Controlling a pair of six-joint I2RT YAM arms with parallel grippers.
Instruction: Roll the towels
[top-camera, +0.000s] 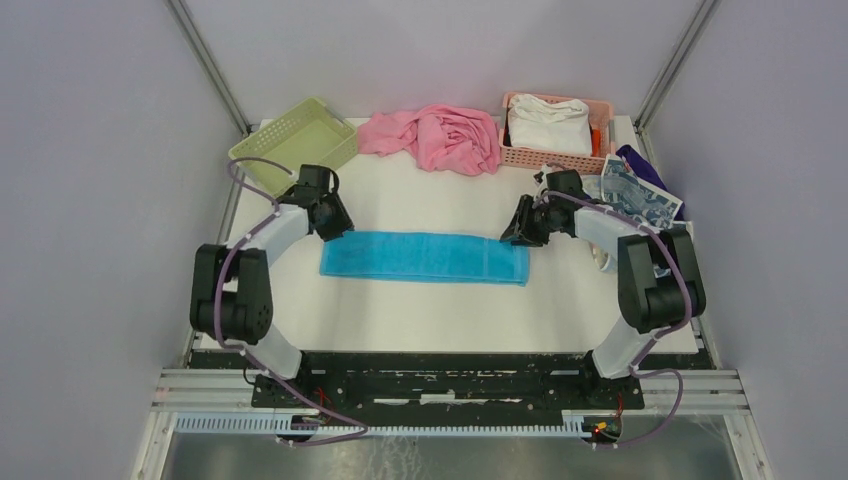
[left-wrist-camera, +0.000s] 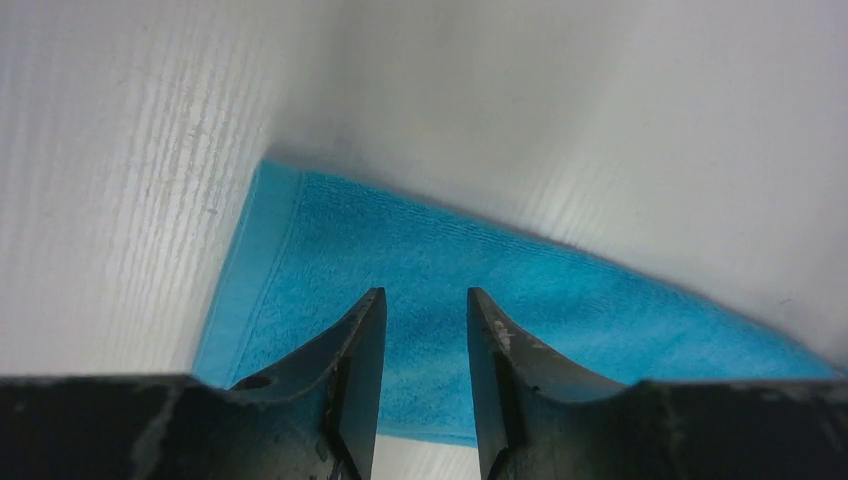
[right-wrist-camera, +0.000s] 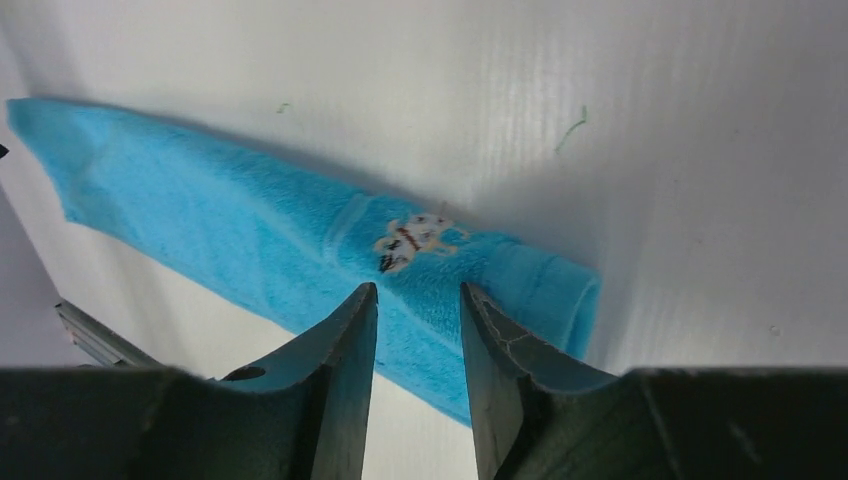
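Observation:
A blue towel (top-camera: 420, 257) lies folded into a long flat strip across the middle of the table. Over its left end, near the far corner, is my left gripper; its fingers stand apart with only a view of the towel (left-wrist-camera: 400, 250) between them. My right gripper is open above the towel's right end. Beneath it, the cloth (right-wrist-camera: 400, 240) shows a small light-coloured motif and a folded edge. Neither gripper holds any cloth.
A green basket (top-camera: 335, 155) stands empty at the back left, beside a heap of pink cloth (top-camera: 440, 138). At the back right, a pink basket (top-camera: 540, 158) holds white cloth, with patterned cloths (top-camera: 640, 195) nearby. The table in front of the towel is clear.

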